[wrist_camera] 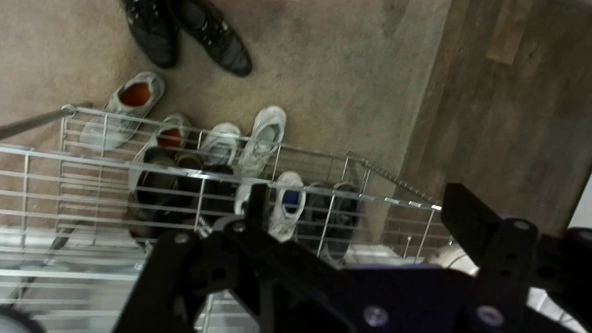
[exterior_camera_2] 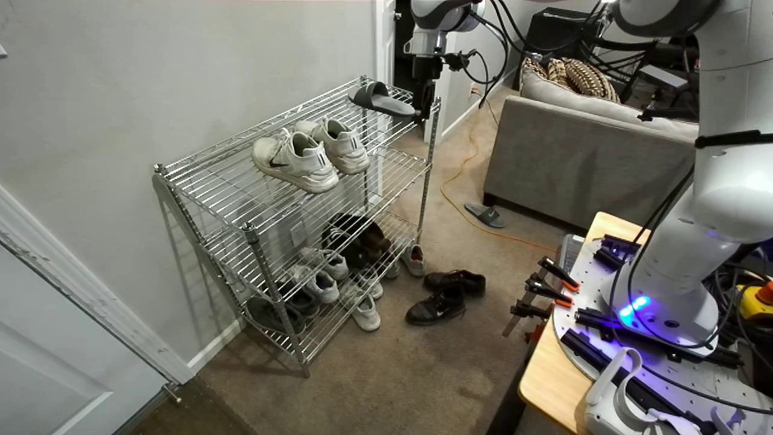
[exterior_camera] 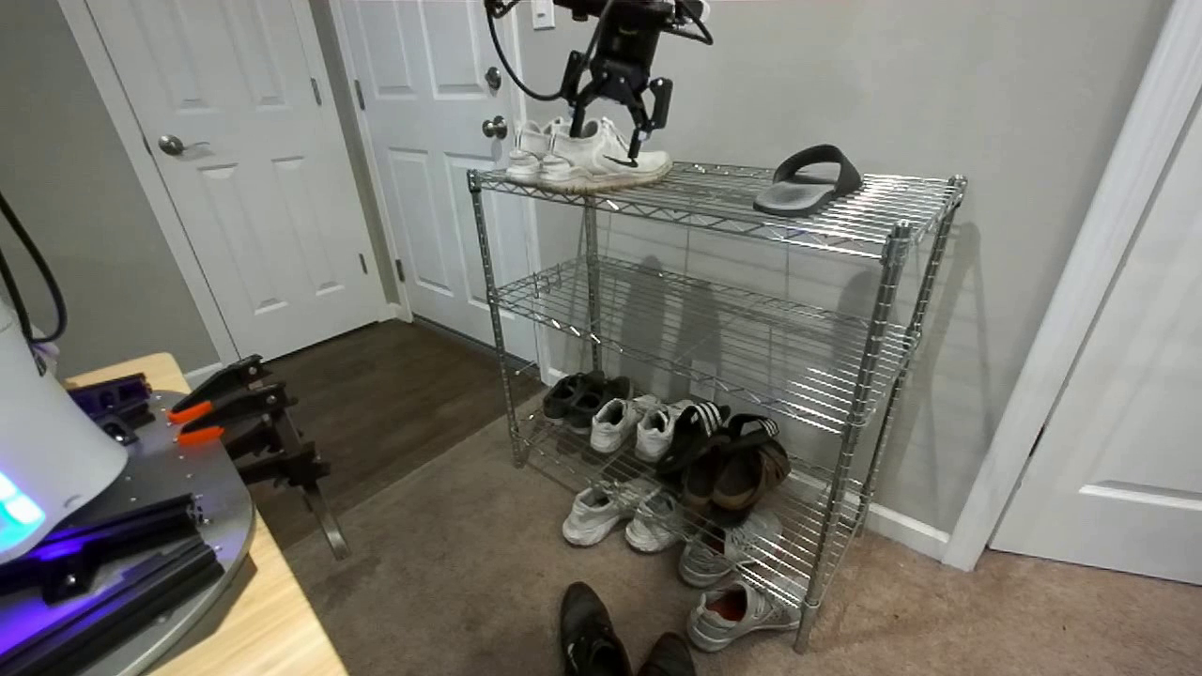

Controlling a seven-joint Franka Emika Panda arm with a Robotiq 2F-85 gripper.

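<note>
A pair of white sneakers (exterior_camera: 603, 158) stands on the top shelf of the wire rack (exterior_camera: 721, 192), at its left end in exterior view 1. My gripper (exterior_camera: 606, 141) is open, pointing down, and overlaps the sneakers in that view. Exterior view 2 places the gripper (exterior_camera_2: 424, 109) well to the right of the sneakers (exterior_camera_2: 301, 156), beside the tip of the grey slide sandal (exterior_camera_2: 380, 100), so its exact distance from either is unclear. In the wrist view the gripper's fingers (wrist_camera: 458, 208) are spread wide with nothing gripped; pale shapes lie partly hidden near the right one.
Several shoes (exterior_camera_2: 311, 283) crowd the bottom shelf; the middle shelf is empty. Black dress shoes (exterior_camera_2: 445, 297) lie on the carpet in front. A couch (exterior_camera_2: 565, 159) stands beyond the rack. Bare shelf lies between sneakers and sandal.
</note>
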